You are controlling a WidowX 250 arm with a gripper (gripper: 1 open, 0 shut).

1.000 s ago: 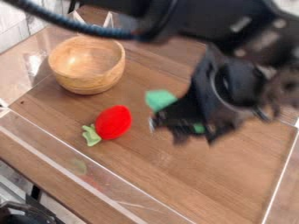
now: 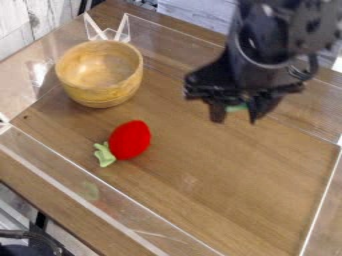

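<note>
My gripper (image 2: 234, 105), a large dark grey body, hangs over the back right of the wooden table, its fingers pointing down. A small green thing (image 2: 235, 105) shows between its fingers, mostly hidden behind them, so the gripper appears shut on it. A yellow wooden bowl (image 2: 100, 85) stands at the upper left. A red strawberry-like object (image 2: 130, 139) with pale green leaves lies on the table below and to the right of the bowl.
The front and middle right of the table (image 2: 221, 190) are bare. Clear rails run along the table's edges at left and right.
The gripper has moved toward the back of the table and slightly right since a second ago, the green thing with it. The bowl and red object have stayed in place.
</note>
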